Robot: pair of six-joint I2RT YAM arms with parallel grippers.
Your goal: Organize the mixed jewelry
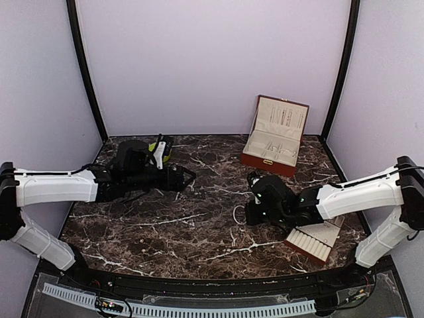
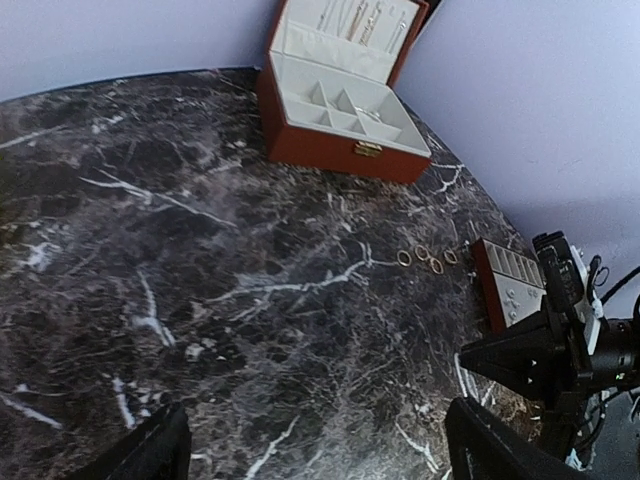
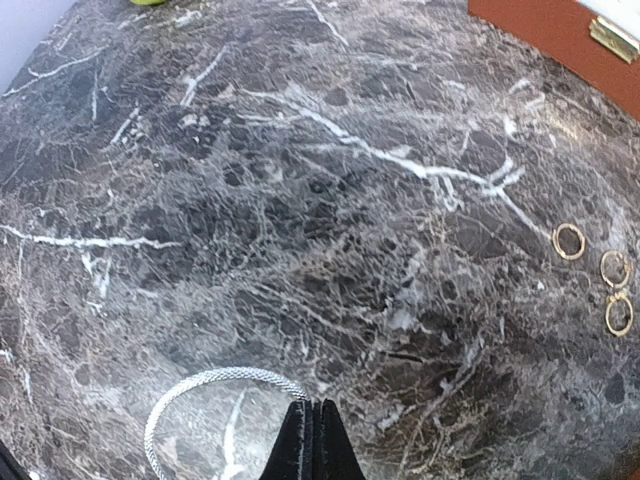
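My right gripper is shut on a silver bracelet (image 3: 225, 373), whose curved band loops out to the left of the fingertips above the marble. In the top view the bracelet shows as a pale arc beside the right gripper. Over the left half of the table my left gripper (image 1: 191, 177) stands open and empty, its fingers (image 2: 150, 450) wide apart in the left wrist view. The red jewelry box (image 1: 268, 161) is at the back right with its lid up, chains hung inside the lid. Several gold rings (image 2: 421, 253) lie on the table.
A red-edged ring tray (image 1: 306, 250) lies at the front right, partly under the right arm. A green bowl (image 1: 165, 156) at the back left is mostly hidden by the left arm. Bare marble separates the two grippers.
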